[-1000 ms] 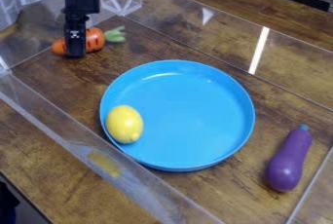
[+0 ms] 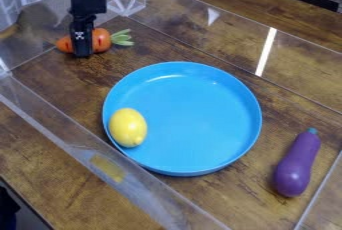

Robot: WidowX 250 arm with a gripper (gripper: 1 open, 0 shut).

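Observation:
My black gripper (image 2: 82,42) is at the upper left, lowered onto an orange carrot (image 2: 100,40) with green leaves, its fingers shut on it. A blue plate (image 2: 194,124) lies in the centre with a yellow oval object (image 2: 128,127) on its left part.
A purple eggplant (image 2: 295,169) lies on the wooden table to the right of the plate. Clear low walls surround the area. The wood between the carrot and the plate is clear.
Over the last second the carrot has turned slightly with my gripper, its leaves shifting a little right and down. The plate and other items are unmoved.

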